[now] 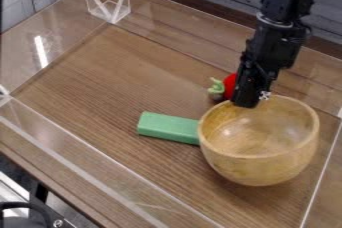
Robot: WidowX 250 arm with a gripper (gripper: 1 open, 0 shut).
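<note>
My black gripper (243,94) is lowered at the right, over the back rim of a wooden bowl (259,157). A red object with a green top (226,86) lies just behind the bowl, partly hidden by the gripper; whether it is held is unclear. A green block (166,125) lies left of the bowl.
A clear plastic object (107,2) stands at the back left. The rest of the left and middle of the wooden table (94,92) is clear. A dark edge runs along the lower left.
</note>
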